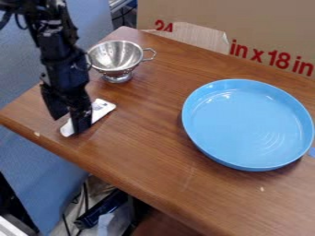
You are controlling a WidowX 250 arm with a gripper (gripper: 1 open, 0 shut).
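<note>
My black gripper (69, 109) is low over the left part of the wooden table, with its fingertips at a white tube (101, 110) lying there and partly covering it. Whether the fingers are open or shut on the tube cannot be told. A steel colander (117, 57) with handles stands behind the gripper.
A large blue plate (246, 124) fills the right part of the table (172, 184). A cardboard box (246, 28) stands behind the table. The middle and front of the tabletop are bare, and the table's left edge runs close to the gripper.
</note>
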